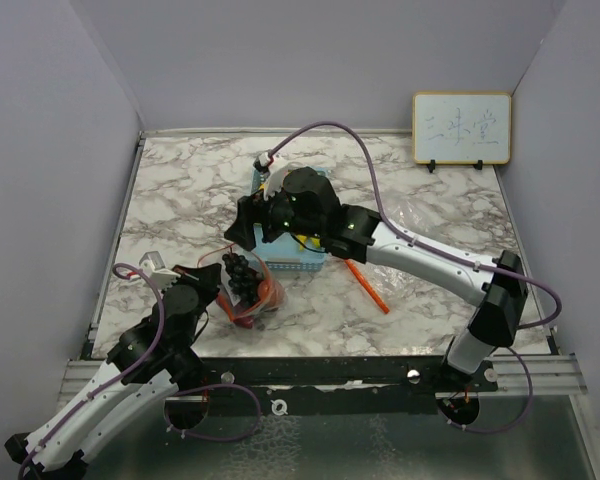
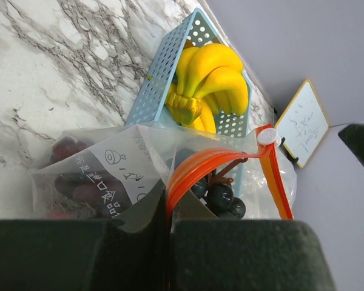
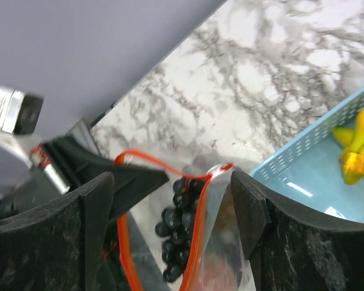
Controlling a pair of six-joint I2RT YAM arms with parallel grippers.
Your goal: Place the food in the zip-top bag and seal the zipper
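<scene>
The clear zip top bag (image 1: pixel 280 300) stands at the front left, its orange-edged mouth open. Dark grapes (image 1: pixel 242 280) lie inside, along with reddish food (image 2: pixel 70 148) seen through the plastic. My left gripper (image 1: pixel 218 274) is shut on the bag's orange rim (image 2: pixel 197 162), pinching it at the side of the mouth. A white slider (image 2: pixel 267 136) sits at a corner of that rim. Above the opening hangs my right gripper, open and empty, the grapes below its parted fingers (image 3: pixel 246 194).
Behind the bag, a blue basket (image 1: pixel 295 266) holds yellow bananas (image 2: pixel 212 76). An orange strip (image 1: pixel 367 288) with clear plastic lies flat to its right. A whiteboard (image 1: pixel 462 128) stands at the back right. Bare marble table (image 1: pixel 170 210) shows at the left.
</scene>
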